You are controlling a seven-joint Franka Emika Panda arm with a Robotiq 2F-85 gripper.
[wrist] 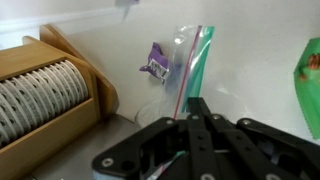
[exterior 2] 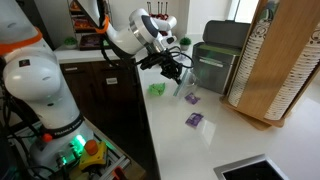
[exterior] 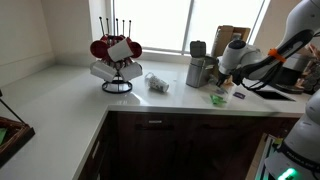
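Note:
A clear plastic bag with a teal and pink strip along its edge (wrist: pixel 193 75) rises from between my fingertips in the wrist view. My gripper appears shut on that thin edge. Seen from exterior view 2, the bag (exterior 2: pixel 187 88) is hard to make out beneath the gripper (exterior 2: pixel 179 74), above the counter; whether it touches the surface is unclear. A purple packet (wrist: pixel 157 62) lies beside the bag, and a green packet (wrist: pixel 311 66) is at the right edge of the wrist view.
Another purple packet (exterior 2: pixel 194 120) rests on the white counter (exterior 2: pixel 225 140). A grey bin (exterior 2: pixel 211 65) and a wooden rack (exterior 2: pixel 275 65) stand behind. Nearer the front lies a dark flat panel (exterior 2: pixel 250 172). The counter's middle is mostly clear in exterior view 1.

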